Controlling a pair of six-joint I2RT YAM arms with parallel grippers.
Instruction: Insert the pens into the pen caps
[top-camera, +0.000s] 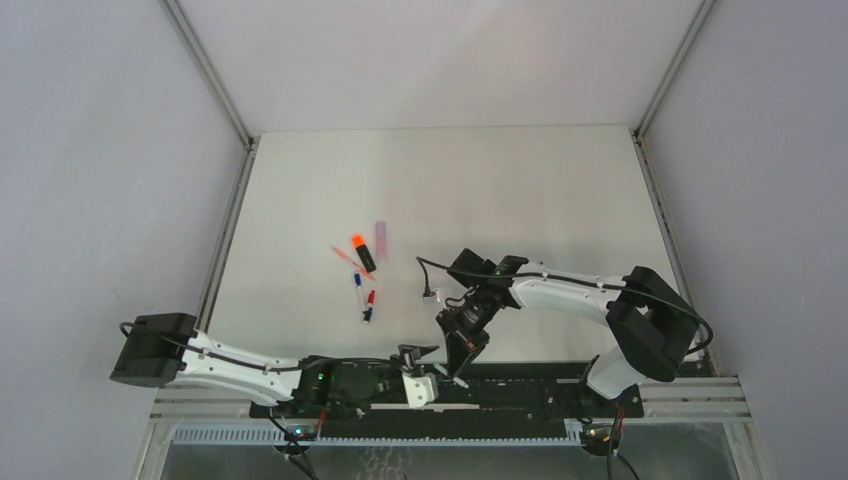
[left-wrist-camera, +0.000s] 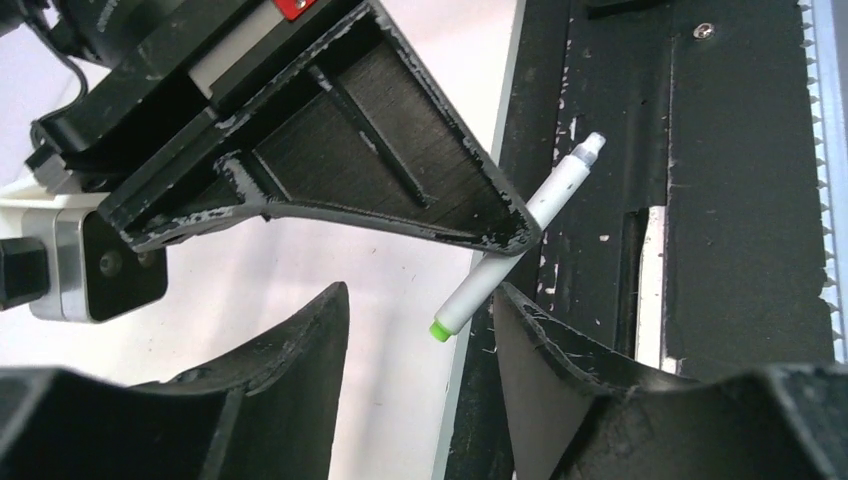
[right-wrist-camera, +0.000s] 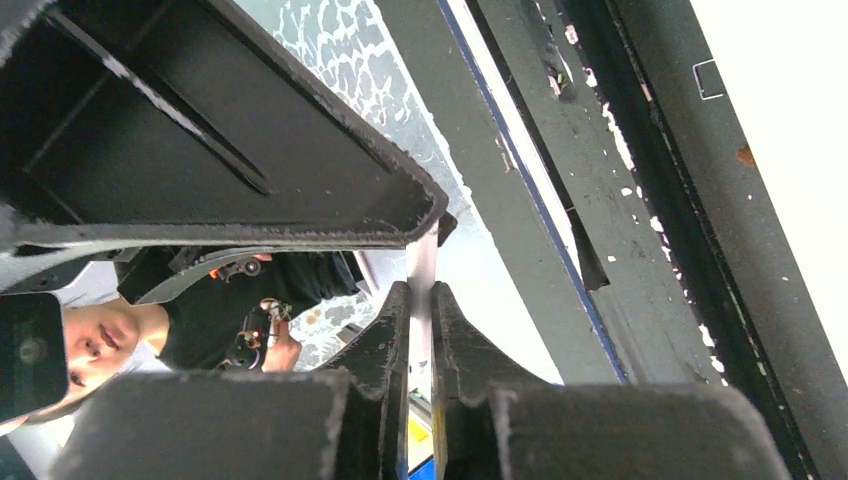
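Observation:
Near the table's front edge, a white pen (left-wrist-camera: 566, 185) with a green end is held by my right gripper, which is shut on it. The green end (left-wrist-camera: 440, 331) points toward the gap of my left gripper, in the left wrist view. That gripper's fingers (left-wrist-camera: 318, 345) stand apart with nothing clasped between them. In the top view lie a blue-ended white pen (top-camera: 359, 285), a red and dark pen (top-camera: 370, 304), an orange and black marker (top-camera: 364, 254), a pinkish pen (top-camera: 348, 259) and a pale purple pen (top-camera: 381, 240). I see no separate cap.
Beyond the table's front edge runs a black rail (top-camera: 520, 398) with a pale strip (left-wrist-camera: 651, 285) on it. The table (top-camera: 480, 190) is bare behind and to the right of the pens. Both arms meet closely at the front.

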